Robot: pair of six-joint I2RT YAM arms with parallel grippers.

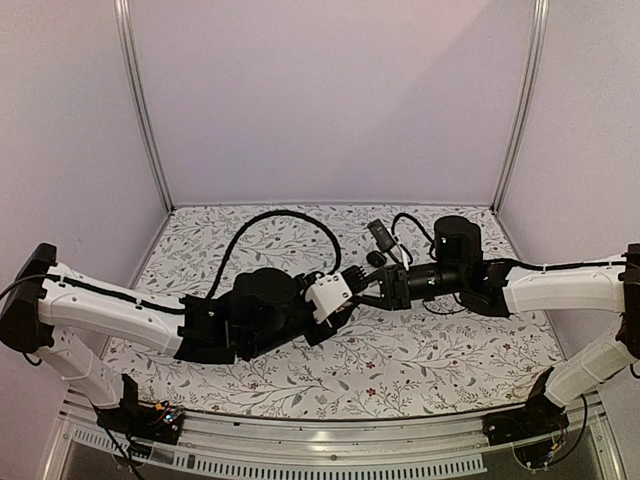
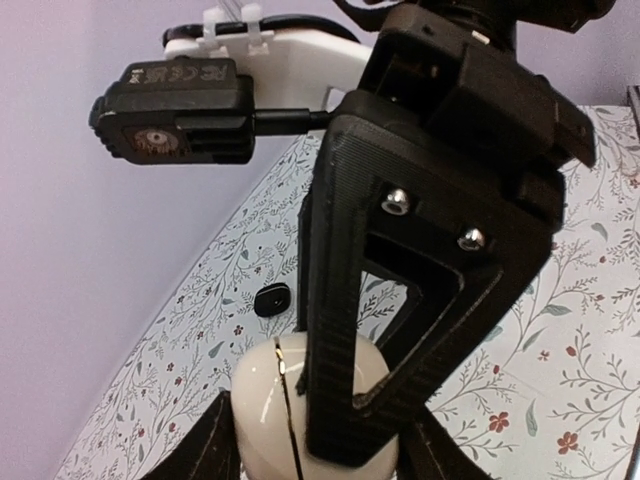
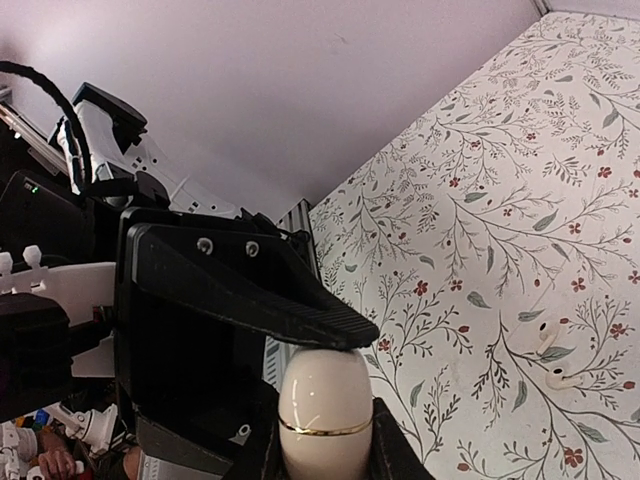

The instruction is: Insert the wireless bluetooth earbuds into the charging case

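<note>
Both grippers meet in mid-air at the centre, left gripper (image 1: 340, 295) and right gripper (image 1: 372, 290). The glossy white charging case (image 2: 262, 410), with a gold seam, is held between them. In the left wrist view my left gripper is shut on it, and a black finger of the right gripper lies over its front. In the right wrist view the case (image 3: 325, 410) sits upright in the right gripper's fingers, with the left gripper's finger across its top. Two white earbuds (image 3: 555, 376) lie on the floral mat at the right of that view.
A small black object (image 2: 272, 299) lies on the mat toward the back, also visible near the right gripper (image 1: 376, 258). The back of the floral mat (image 1: 250, 225) is clear except for the small black object, bounded by pale walls.
</note>
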